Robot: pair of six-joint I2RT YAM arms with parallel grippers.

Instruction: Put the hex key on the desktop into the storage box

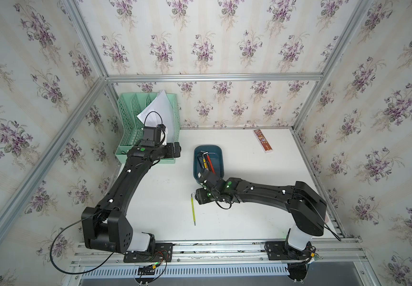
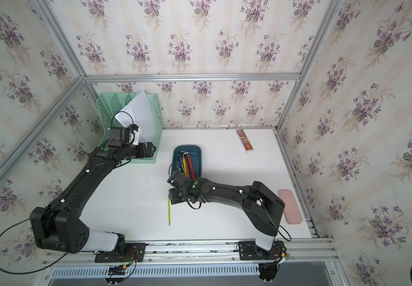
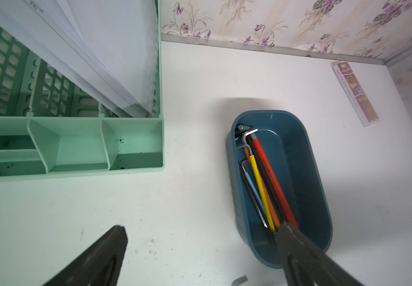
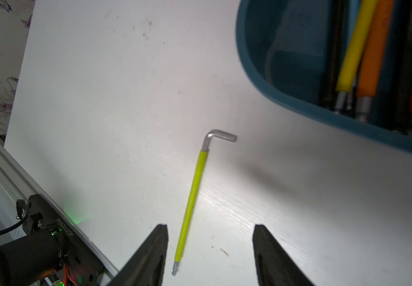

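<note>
A yellow-green hex key with a bare bent metal end lies flat on the white desktop, in front of the blue storage box. Red, yellow, orange, blue and black hex keys lie inside the box. My right gripper hovers above the desk, open and empty; in its wrist view the lower part of the green key shows close to the left finger. In the top left view the right gripper is near the key's bent end. My left gripper is open and empty, left of the box.
A green organizer holding white paper stands at the back left. A patterned narrow box lies at the back right, and a pink flat item at the right edge. Desktop to the left of the green key is bare.
</note>
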